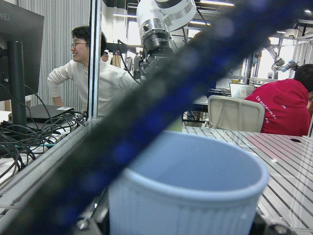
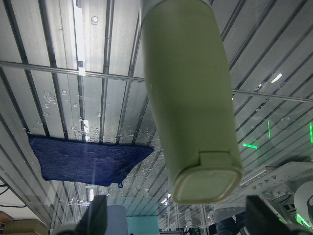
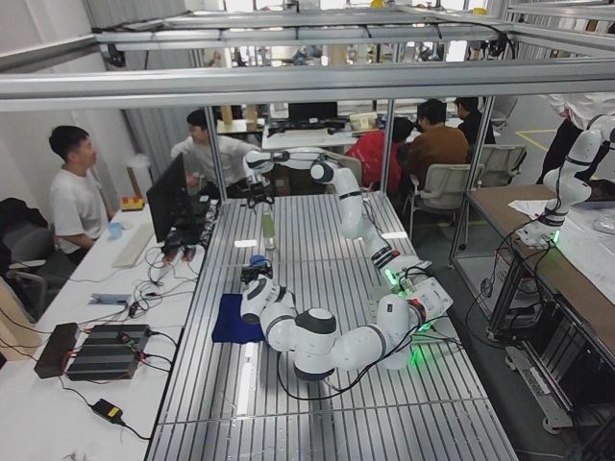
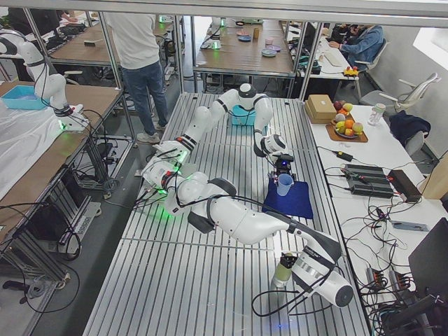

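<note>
A light blue cup (image 4: pixel 285 183) is upright at my left gripper (image 4: pixel 283 171), above a dark blue cloth (image 4: pixel 294 203) on the slatted table (image 3: pixel 346 432); the cup (image 1: pixel 186 196) fills the lower left wrist view, its grip largely hidden. A green bottle (image 3: pixel 269 229) is at my right gripper (image 3: pixel 259 200) toward the table's far end. In the right wrist view the bottle (image 2: pixel 193 112) stands large and upright on the table, between and above the dark fingertips at the bottom corners.
A teal bin (image 4: pixel 243 119) stands at one table end. A side desk (image 3: pixel 58 423) holds a monitor (image 3: pixel 171 197), cables and dark boxes, with a fruit plate (image 4: pixel 348 129). People sit or stand around the frame. Much of the slatted table is bare.
</note>
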